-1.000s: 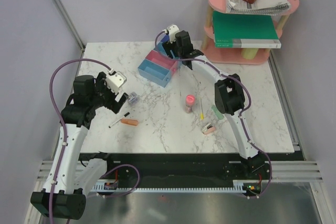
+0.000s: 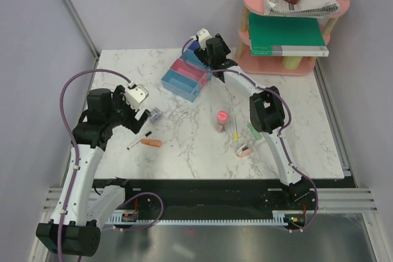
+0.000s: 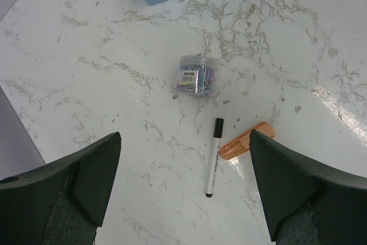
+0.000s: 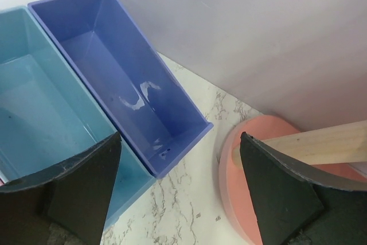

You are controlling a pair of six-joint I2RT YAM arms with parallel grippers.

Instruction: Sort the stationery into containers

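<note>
My right gripper hangs part open over the back bins, a dark blue bin (image 4: 120, 67) and a light blue bin (image 4: 40, 101), with nothing seen between its fingers. My left gripper is open above the left table. Below it lie a clear jar of clips (image 3: 196, 76), a black-capped marker (image 3: 212, 164) and an orange cylinder (image 3: 243, 142). Further right on the table are a pink-topped container (image 2: 221, 121), a yellow pencil (image 2: 235, 130), a pink item (image 2: 244, 151) and a green item (image 2: 253, 130).
A pink bin (image 2: 187, 70) sits among the blue bins. A pink tiered shelf (image 2: 276, 64) with books and newspapers fills the back right; its wooden post (image 4: 309, 144) is beside my right gripper. The front middle of the table (image 2: 196, 161) is clear.
My right gripper has risen or shifted slightly right and back over the bins. The left arm looks still.
</note>
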